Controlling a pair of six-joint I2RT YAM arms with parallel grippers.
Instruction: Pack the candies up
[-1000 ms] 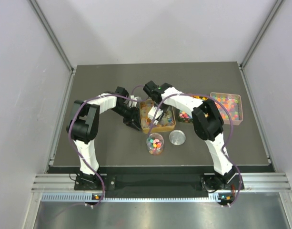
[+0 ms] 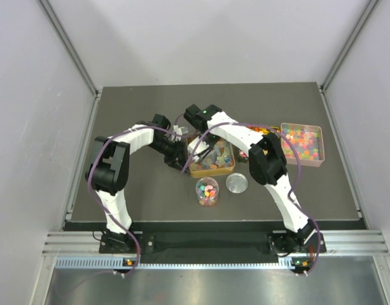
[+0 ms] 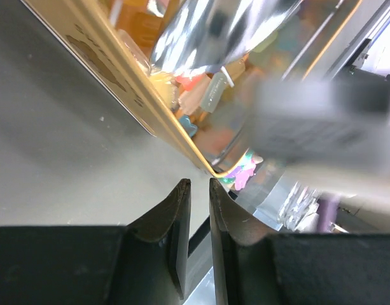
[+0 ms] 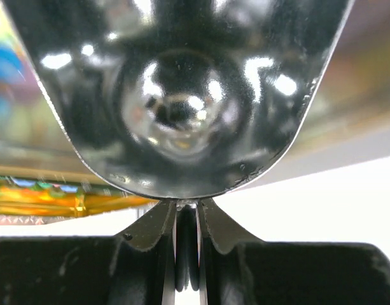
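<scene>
An open box [image 2: 217, 171] holds small popsicle-shaped pieces [image 3: 210, 92] at the centre of the table. My right gripper is shut on a shiny metal scoop, which is over the box and also shows in the left wrist view [image 3: 217, 35]. My left gripper is just outside the box's left wall, its fingertips close together with a narrow gap, nothing seen between them. A clear jar [image 2: 207, 192] with colourful candies stands in front of the box.
A round clear lid [image 2: 236, 183] lies right of the jar. At the right are a bin of colourful candies [image 2: 301, 143] and another container [image 2: 266, 130], partly hidden by the right arm. The table's left and front left are clear.
The right arm is further left than about a second ago, scoop held. The left arm has shifted very little.
</scene>
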